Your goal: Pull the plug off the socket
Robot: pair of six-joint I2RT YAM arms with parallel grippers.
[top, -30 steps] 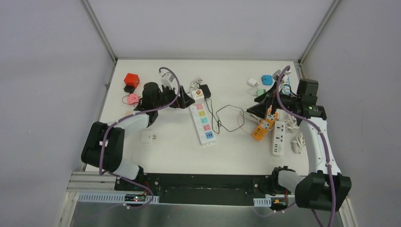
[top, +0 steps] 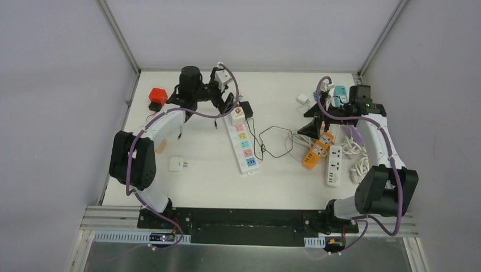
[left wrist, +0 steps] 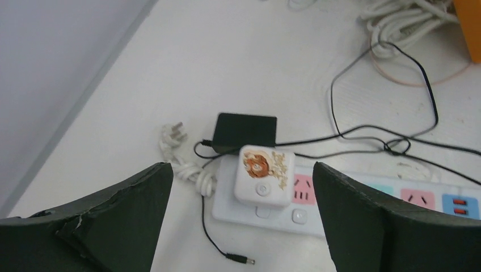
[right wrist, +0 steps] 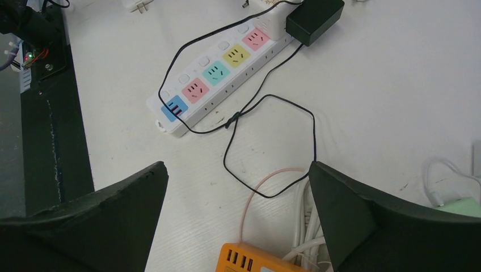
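Note:
A white power strip [top: 245, 148] with coloured sockets lies at the middle of the table, also seen in the right wrist view [right wrist: 206, 90]. A square white plug [left wrist: 264, 175] with a small cartoon print sits on its far end. My left gripper is open above that end, the plug between its fingers from the camera's angle; contact is not visible. My right gripper stands open over the right side, above the orange strip [top: 317, 150] and white cable coils, holding nothing.
A black adapter [left wrist: 245, 128] with thin cables lies beside the plug. The right holds another white strip [top: 333, 166] and more cables. A red block [top: 157, 95] and a white charger [top: 177, 163] are on the left. The front middle is fairly clear.
My left arm has moved toward the back of the table and right, around the strip's far end. My right arm has shifted slightly, its elbow and wrist repositioned.

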